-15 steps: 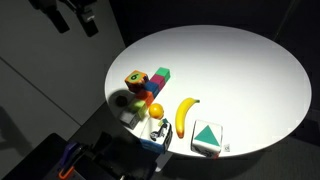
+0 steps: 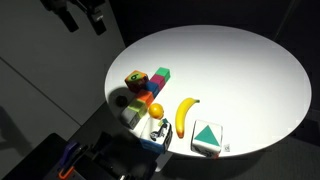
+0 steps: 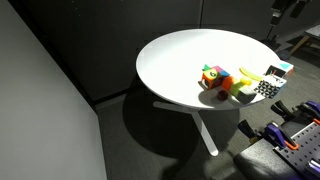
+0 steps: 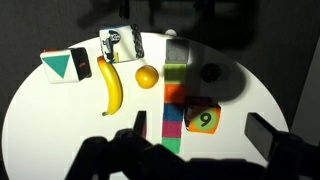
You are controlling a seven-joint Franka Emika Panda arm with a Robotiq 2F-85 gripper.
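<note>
My gripper [image 2: 85, 25] hangs high at the left of the round white table, well clear of everything on it. In the wrist view its two dark fingers [image 4: 122, 154] stand wide apart, open, with nothing held. Below runs a straight row of coloured cubes: grey [image 4: 177, 50], olive, orange [image 4: 175, 93], blue [image 4: 172, 129], pink and green. Beside the row sit a numbered orange-and-green cube [image 4: 203, 118] and a small dark ball [image 4: 210, 72]. On the other side lie an orange ball [image 4: 147, 76] and a yellow banana [image 4: 112, 88].
Near the table edge stand a white box with a green triangle [image 2: 207, 138] and a black-and-white patterned box [image 2: 156, 134]. The table's far and right part [image 2: 245, 75] is bare. Dark floor surrounds the table.
The gripper has shifted slightly to the right in exterior view 1. The near end of the cube row looks darker and differently outlined; whether from shadow or movement, I cannot tell.
</note>
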